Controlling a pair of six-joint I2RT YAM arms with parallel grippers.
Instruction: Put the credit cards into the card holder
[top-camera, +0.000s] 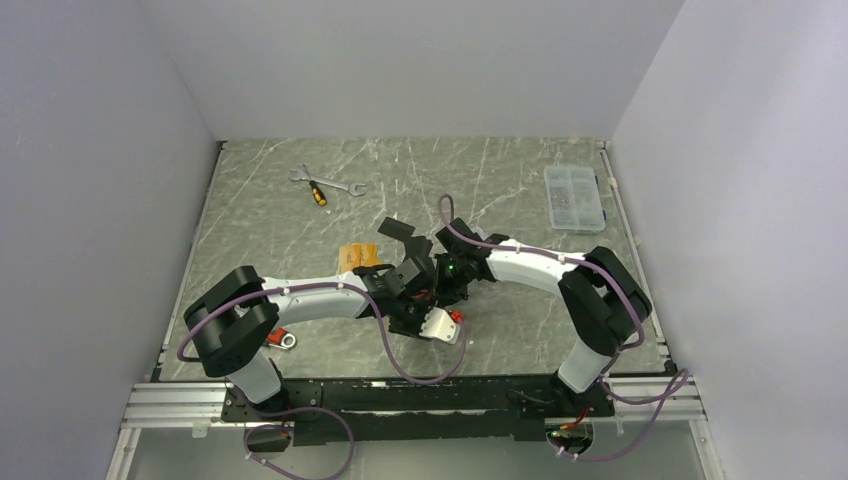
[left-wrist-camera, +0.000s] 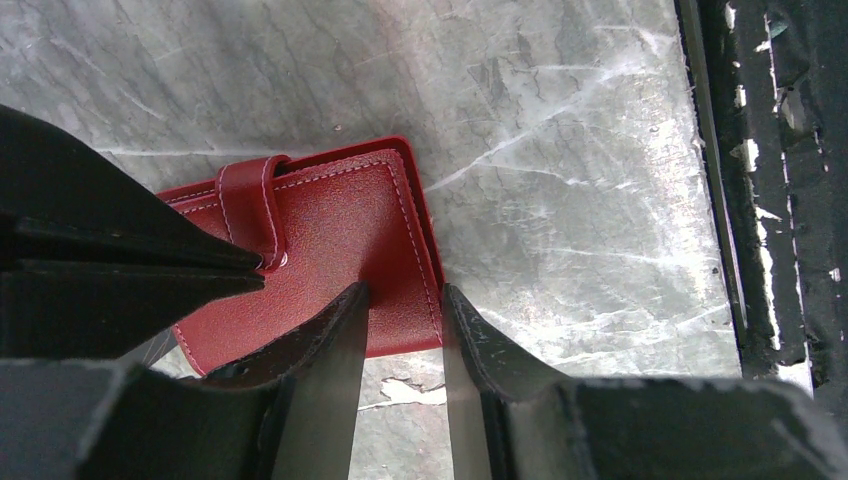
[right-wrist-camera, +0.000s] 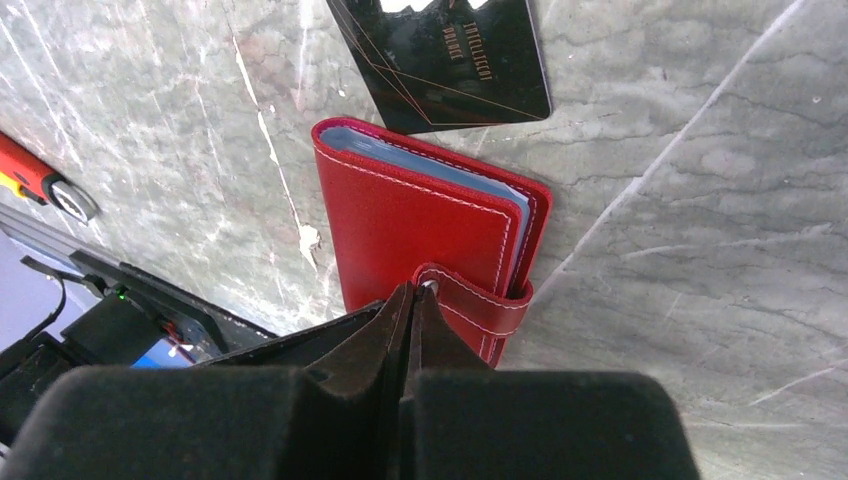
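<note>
The red leather card holder lies closed on the table, and clear sleeves show along its edge (right-wrist-camera: 430, 175) in the right wrist view. My left gripper is shut on the holder's edge near a corner. My right gripper is shut, its tips touching the free end of the strap (right-wrist-camera: 480, 303) at the snap; whether any strap is pinched cannot be told. A black credit card (right-wrist-camera: 450, 60) lies just beside the holder. In the top view a dark card (top-camera: 397, 228) lies behind the grippers. The arms hide most of the holder there.
Orange packets (top-camera: 357, 256) lie left of the cards. A wrench (top-camera: 335, 183) and screwdriver (top-camera: 317, 192) rest at the back left, a clear box (top-camera: 575, 198) at the back right. A red cutter (top-camera: 280, 339) sits at the front left.
</note>
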